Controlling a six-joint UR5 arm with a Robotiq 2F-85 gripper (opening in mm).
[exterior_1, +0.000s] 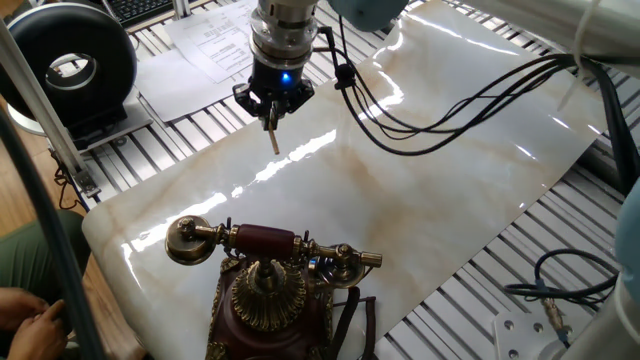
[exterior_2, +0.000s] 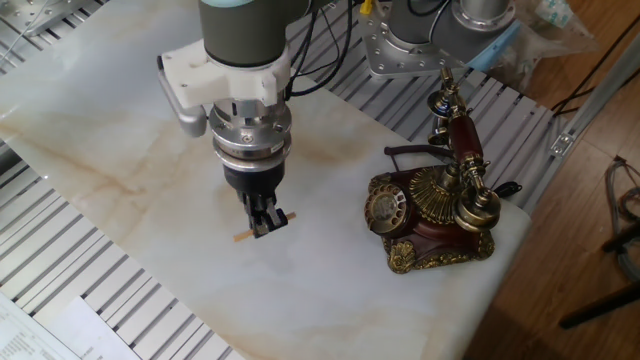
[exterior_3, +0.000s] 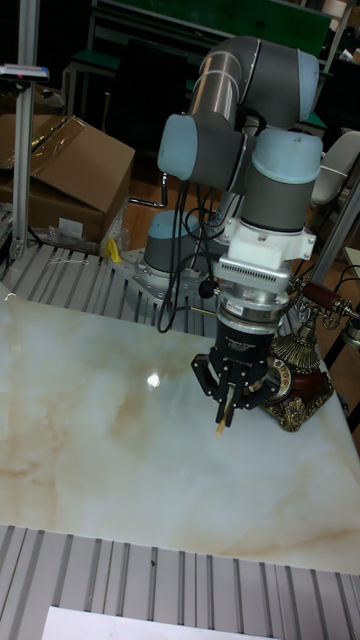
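Observation:
A thin tan wooden stick (exterior_2: 244, 236) is pinched between the black fingers of my gripper (exterior_2: 266, 222), which is shut on it. The stick pokes out on both sides of the fingers in exterior view 2. In exterior view 1 the gripper (exterior_1: 272, 118) hangs above the far part of the marbled sheet, the stick (exterior_1: 275, 142) pointing downward. An old-style rotary telephone (exterior_1: 268, 290), dark red with brass trim, stands on the sheet, apart from the gripper. Its handset (exterior_2: 464, 140) rests on the cradle, and the dial (exterior_2: 386, 208) shows in exterior view 2.
The glossy marbled sheet (exterior_3: 107, 427) is otherwise bare, over a slatted metal table. Papers (exterior_1: 212, 45) and a black ring-shaped device (exterior_1: 70, 65) lie beyond it. Loose cables (exterior_1: 450, 125) hang from the arm. A person's hands (exterior_1: 40, 325) show at the left edge.

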